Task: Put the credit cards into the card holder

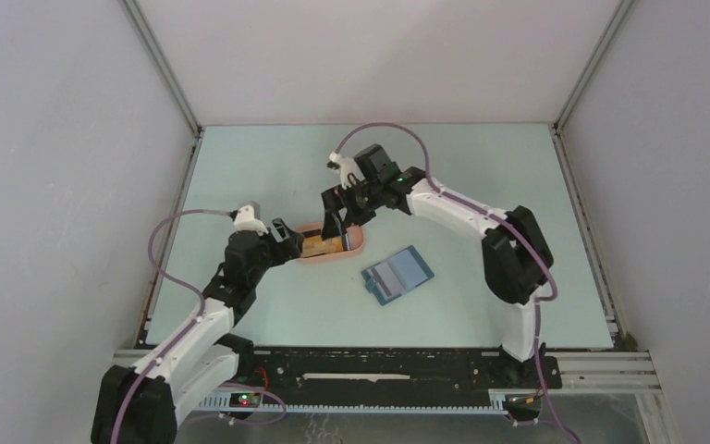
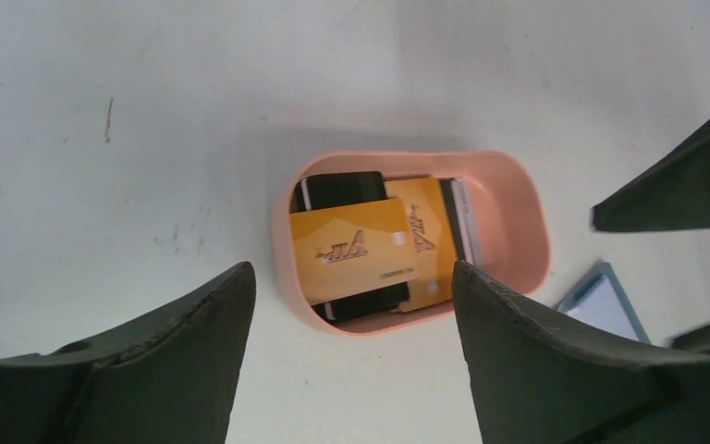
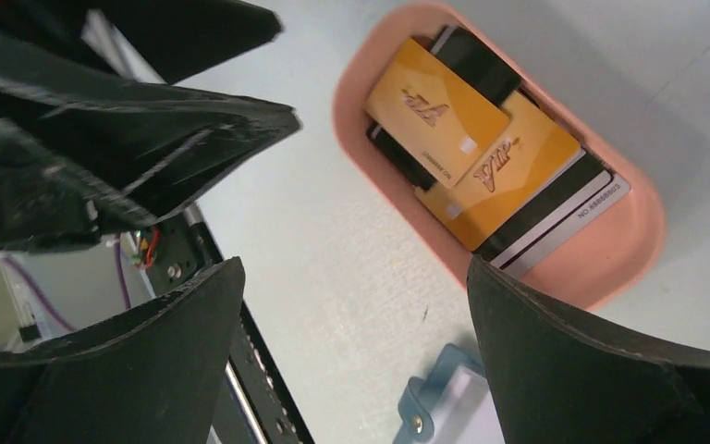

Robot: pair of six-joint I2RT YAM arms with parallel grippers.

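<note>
Several orange and black cards, among them an orange one [image 2: 349, 248], overlap in a pink oval tray [image 1: 358, 242]. One black card [image 3: 555, 217] with a white strip lies at the end with bare tray floor beside it. My left gripper [image 1: 291, 238] is open at the tray's left end, nothing between its fingers. The right gripper [image 1: 335, 222] hangs open over the tray's right part, also empty, and hides some of the cards in the top view. A blue-grey card holder [image 1: 398, 275] lies flat to the tray's lower right; only part of it shows in the wrist views.
The two grippers are close together over the tray, and each wrist view shows the other's dark fingers. The pale table [image 1: 499, 153] is clear at the back and right. A dark rail [image 1: 370, 370] runs along the front edge.
</note>
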